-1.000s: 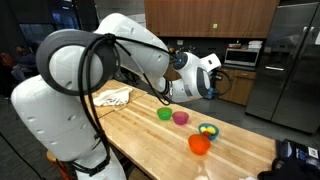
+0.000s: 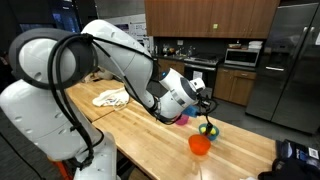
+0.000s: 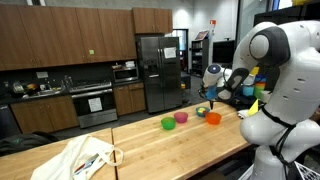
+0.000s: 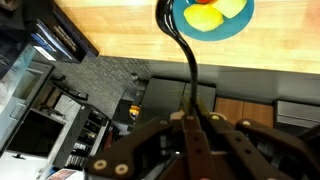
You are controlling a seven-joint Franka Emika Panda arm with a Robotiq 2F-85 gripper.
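Observation:
My gripper (image 2: 206,102) is shut on the thin handle of a black spoon-like utensil (image 4: 175,25). In the wrist view the utensil extends up from the fingers, its wider end near the image top. In exterior view 1 the dark utensil (image 2: 209,121) points down above the blue bowl (image 2: 215,133), at or just over its rim; contact cannot be made out. Yellow pieces (image 4: 203,17) lie inside the bowl. An orange bowl (image 2: 199,145) stands close by on the table, nearer to that camera.
A green bowl (image 3: 168,123) and a pink bowl (image 3: 181,114) stand on the same wooden table (image 3: 150,145). White cloth (image 3: 85,155) lies at its other end. Open tabletop surrounds the orange bowl. Cabinets and a fridge (image 3: 159,72) stand beyond the table.
The gripper has come down and nearer to the blue bowl, bringing the black utensil from high above the table to just over the bowl. The bowls have stayed in place.

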